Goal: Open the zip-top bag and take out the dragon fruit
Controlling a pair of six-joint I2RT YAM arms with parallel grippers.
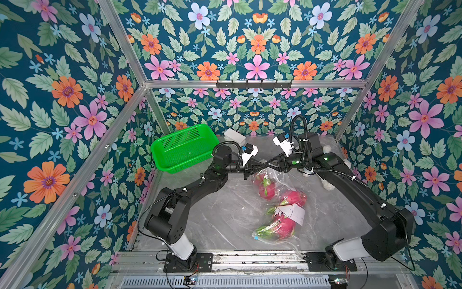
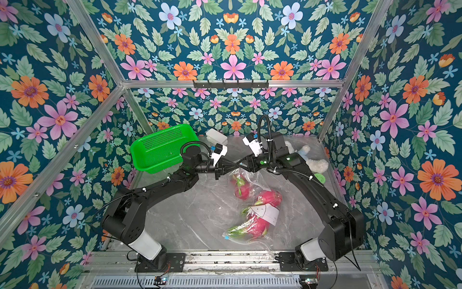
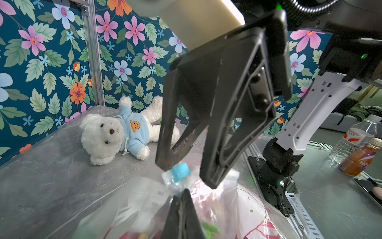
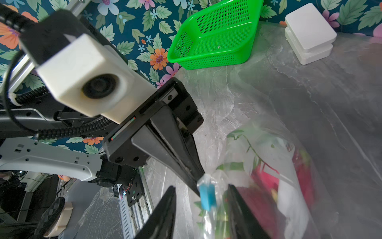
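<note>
A clear zip bag (image 1: 264, 185) holds dragon fruit; a second bag with dragon fruit (image 1: 284, 221) and a paper label lies nearer the front. The first bag's top is raised, with my left gripper shut on its thin plastic beside the blue slider (image 4: 207, 196). My right gripper is open, its fingers either side of the slider in the right wrist view, close to the left gripper's tips.
A green basket (image 1: 161, 156) stands at the back left, beside white boxes (image 4: 310, 29). A white teddy bear lies at the right. The left part of the table is otherwise clear.
</note>
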